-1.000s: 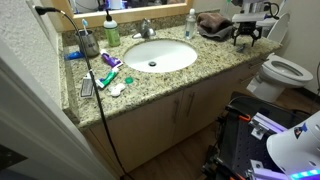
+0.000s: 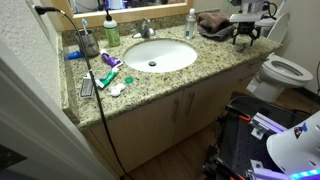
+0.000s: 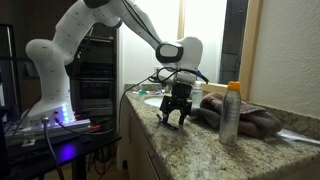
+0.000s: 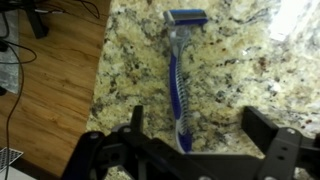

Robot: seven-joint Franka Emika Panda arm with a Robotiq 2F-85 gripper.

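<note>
In the wrist view a blue and white razor (image 4: 180, 85) lies on the speckled counter, its head at the top and its handle running down toward my gripper. The fingers stand open, with one finger (image 4: 127, 137) left of the handle and the other finger (image 4: 258, 125) well to its right. The lower end of the handle shows just above the gripper body in this view. Exterior view 2 has my gripper (image 3: 176, 120) low over the counter near its front edge. From exterior view 1 the gripper (image 2: 243, 40) is small, at the counter's far right end.
A clear bottle (image 3: 230, 116) and a dark bunched towel (image 3: 258, 120) stand close to the arm. The sink (image 2: 160, 55) lies farther along the counter, with toothbrush-like items and a green tube (image 2: 108, 77) beyond it. The toilet (image 2: 285, 72) is below the counter end.
</note>
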